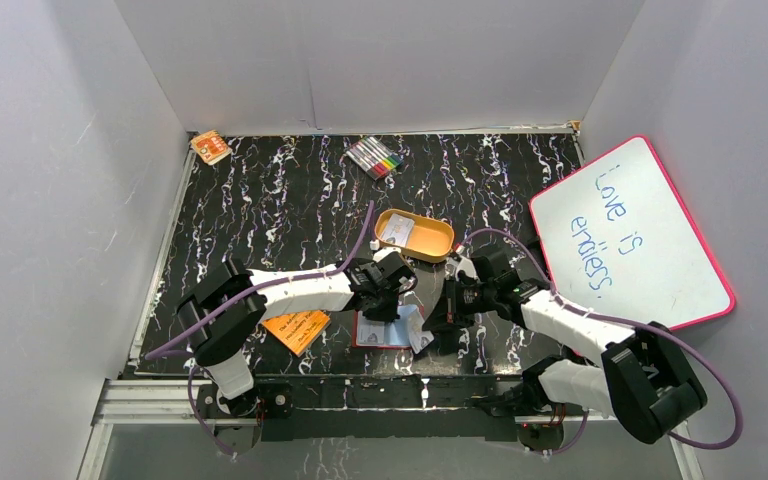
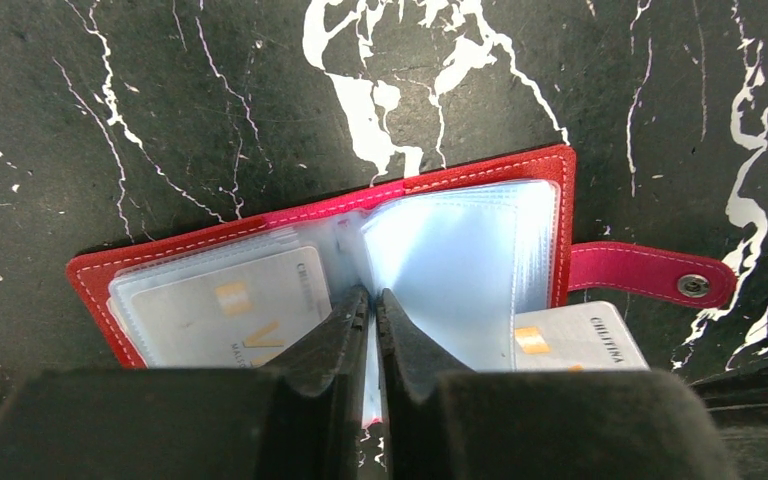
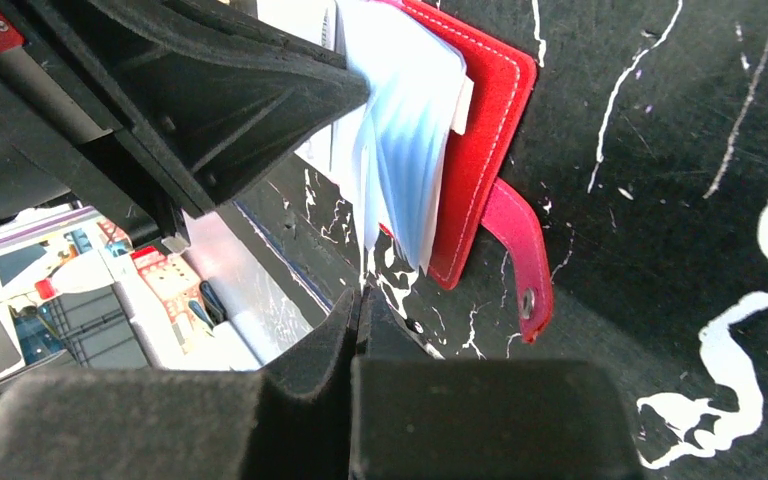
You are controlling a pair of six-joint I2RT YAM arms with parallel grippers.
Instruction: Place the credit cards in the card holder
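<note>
The red card holder [image 2: 190, 240] lies open on the marble table, clear sleeves spread, with a card [image 2: 220, 305] in the left sleeve. My left gripper presses on the sleeves at the middle fold; whether its fingers are parted is hard to tell. My right gripper is shut on a white credit card, seen edge-on in the right wrist view and at the holder's right side in the left wrist view [image 2: 580, 335], against the right-hand sleeves.
A yellow tray [image 1: 425, 235] with cards sits behind the holder. An orange booklet [image 1: 295, 330] lies to the left, markers [image 1: 373, 157] at the back, and a whiteboard [image 1: 630, 240] to the right.
</note>
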